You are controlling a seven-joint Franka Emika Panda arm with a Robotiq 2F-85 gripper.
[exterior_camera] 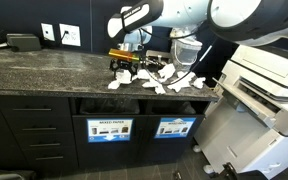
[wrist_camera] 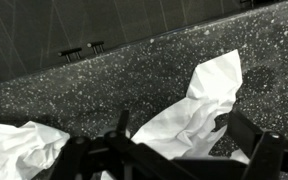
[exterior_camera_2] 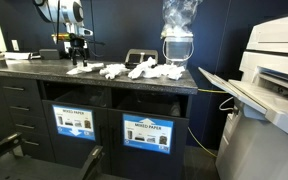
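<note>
Several crumpled white papers lie on the dark speckled counter, one sheet [exterior_camera: 154, 87] near its front edge in the first exterior view. My gripper is open in the wrist view, pointing down at the counter. A creased white paper [wrist_camera: 212, 88] lies between and below its fingers, its pointed end reaching toward the counter's edge. Another crumpled paper [wrist_camera: 19, 150] is off to the left. From the second exterior view, the gripper [exterior_camera_2: 70, 52] hangs at the left end of the papers, above a paper [exterior_camera_2: 79, 70]. Whether the fingers touch any paper cannot be made out.
Below the counter stand two bins labelled mixed paper, the left one [exterior_camera: 109, 130] and the right one [exterior_camera: 174, 127]. A clear plastic bin with a clear plastic bag on top sits on the counter behind the papers. Bare counter [exterior_camera: 44, 75] stretches to the left.
</note>
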